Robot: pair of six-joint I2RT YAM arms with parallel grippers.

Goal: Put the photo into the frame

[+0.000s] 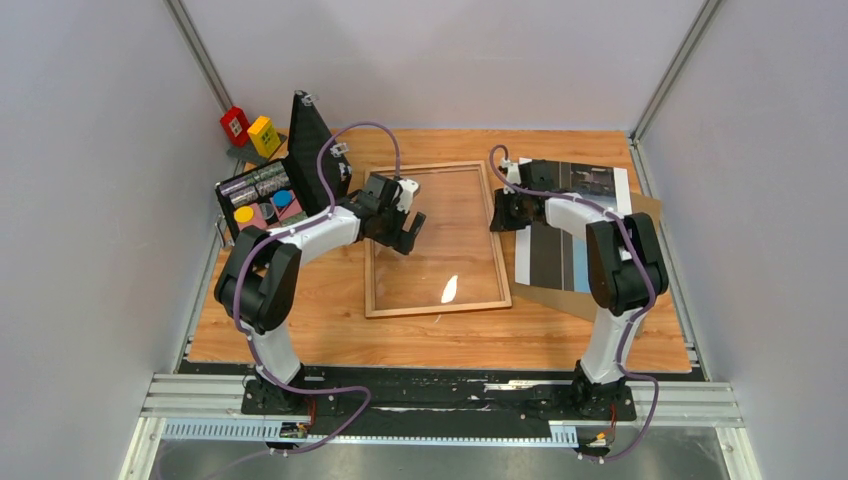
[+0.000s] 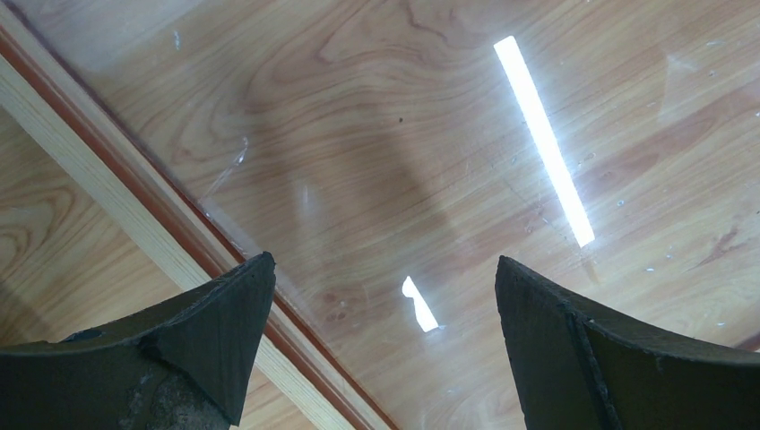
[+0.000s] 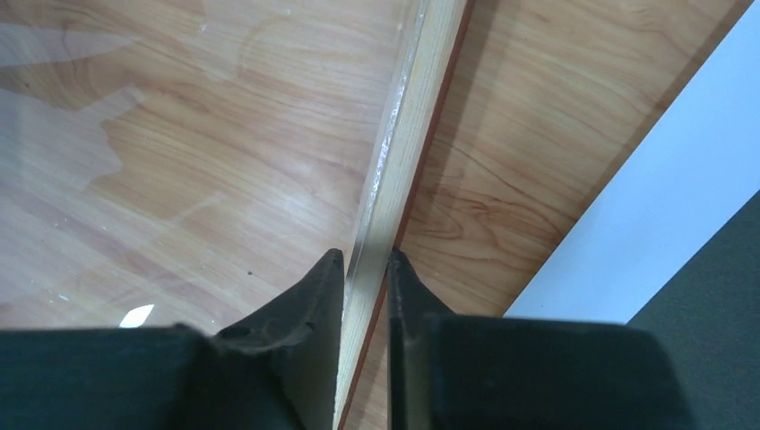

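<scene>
The wooden frame [image 1: 438, 312] with its clear pane lies mid-table. My right gripper is at the frame's right side [image 3: 410, 98], its fingers closely around that rim; whether they press on it I cannot tell. My left gripper stands open over the pane by the left side, nothing between its fingers. The photo [image 1: 550, 260], dark with blue and a white border, lies on brown board [image 1: 560, 300] right of the frame, partly under my right arm.
An open black case [image 1: 310, 140] with coloured pieces stands at the left, red [image 1: 234, 124] and yellow [image 1: 263, 136] blocks behind it. Bare table lies in front of the frame.
</scene>
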